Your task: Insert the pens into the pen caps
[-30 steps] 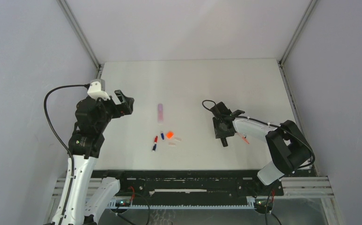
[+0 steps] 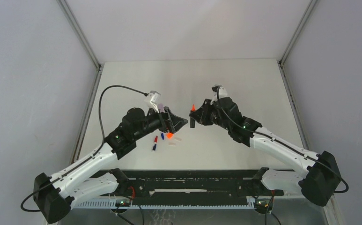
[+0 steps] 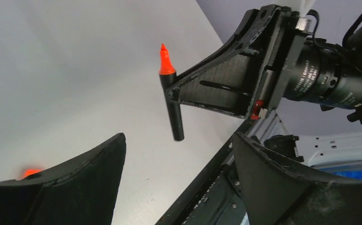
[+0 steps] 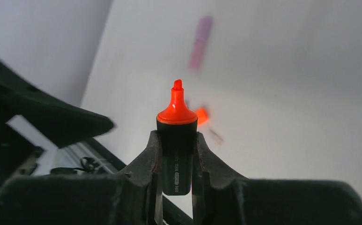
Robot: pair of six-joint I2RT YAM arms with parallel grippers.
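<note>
A black highlighter with an orange tip (image 4: 176,154) is gripped at its barrel by my right gripper. It stands nearly upright above the table, tip upward, in the left wrist view. My left gripper faces that highlighter with its fingers wide apart and nothing held between them; the highlighter is beyond its fingertips. On the table below lies an orange cap (image 2: 170,135), partly covered by the left gripper from above. Beside it are a small blue cap (image 2: 162,136) and a red-and-blue pen (image 2: 155,142). A purple-pink highlighter (image 4: 201,43) lies farther back.
Two pale small pieces (image 2: 175,141) rest near the orange cap. Both grippers are close together over the middle of the table (image 2: 244,154). Its back is bare.
My right gripper has lifted the highlighter and carried it left toward the middle. My left arm has swung right, over the purple-pink highlighter, and now faces the right gripper.
</note>
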